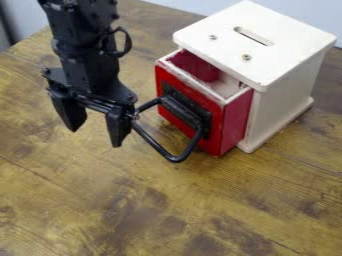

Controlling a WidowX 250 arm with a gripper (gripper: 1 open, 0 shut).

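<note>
A white wooden box (281, 60) with a slotted top stands at upper right. Its red-fronted drawer (227, 125) is pulled partly out, with a large black loop handle (174, 150) jutting toward the lower left. My black gripper (94, 125) hangs just left of the handle, its two fingers apart and pointing down, with nothing visible between them. Whether the right finger touches the handle is hard to tell.
The wooden table (120, 210) is bare in the foreground and on the left. A pale wall shows at the top left corner.
</note>
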